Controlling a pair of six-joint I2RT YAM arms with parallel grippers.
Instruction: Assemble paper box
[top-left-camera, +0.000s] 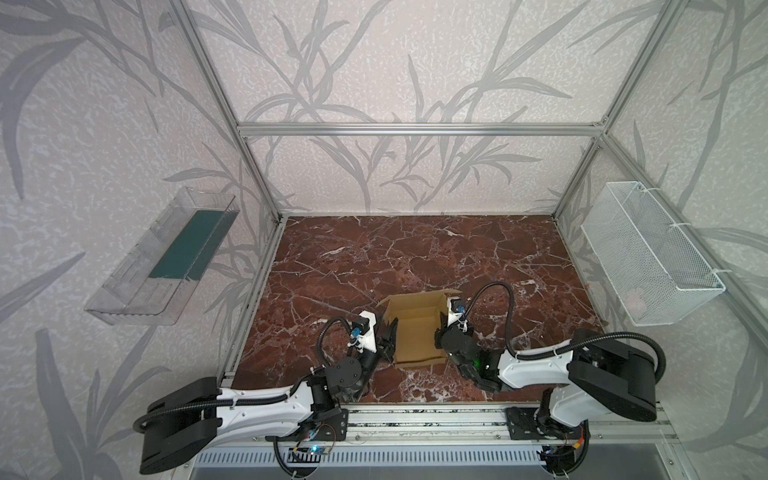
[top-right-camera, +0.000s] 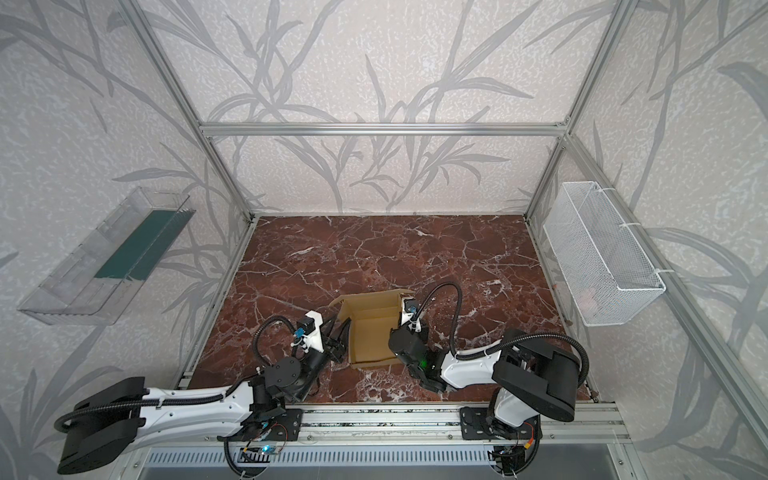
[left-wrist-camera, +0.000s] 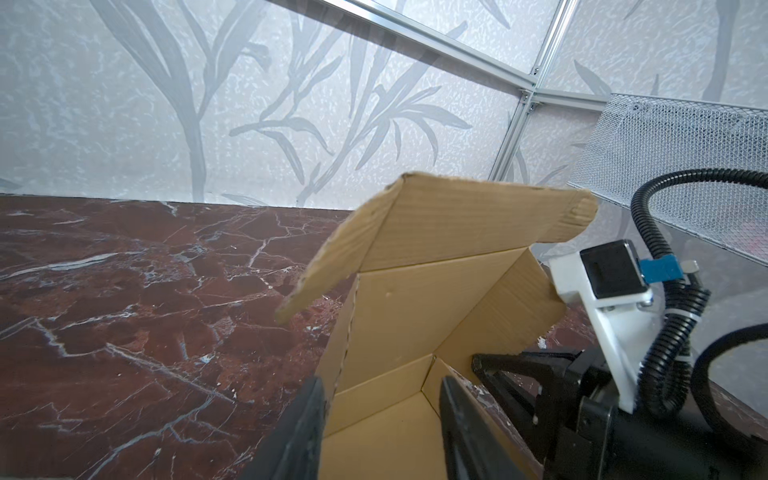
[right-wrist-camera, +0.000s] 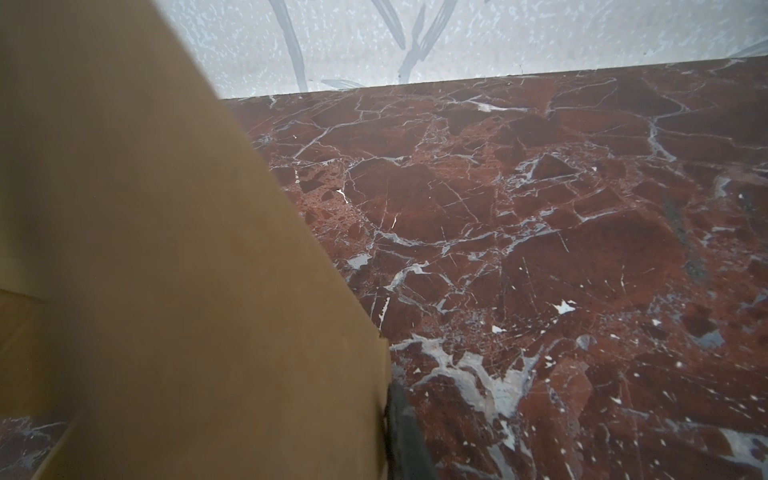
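The open brown cardboard box (top-left-camera: 419, 328) stands on the table between my two arms, its inside facing up. In the left wrist view its back wall (left-wrist-camera: 424, 308) rises with a top flap (left-wrist-camera: 472, 216) tilted outward, and a narrow side flap hangs at the left. My left gripper is at the box's left side, its fingers (left-wrist-camera: 464, 436) parted with nothing gripped between them. My right gripper (top-left-camera: 441, 328) is at the right side flap of the box's raised lid, shut on its thin cardboard. A dark finger (right-wrist-camera: 404, 428) lies against this side flap in the right wrist view; the other is hidden.
A clear tray with a green base (top-left-camera: 192, 244) hangs on the left wall, and a white wire basket (top-left-camera: 652, 252) on the right wall. The marble table (top-left-camera: 416, 248) is bare behind the box.
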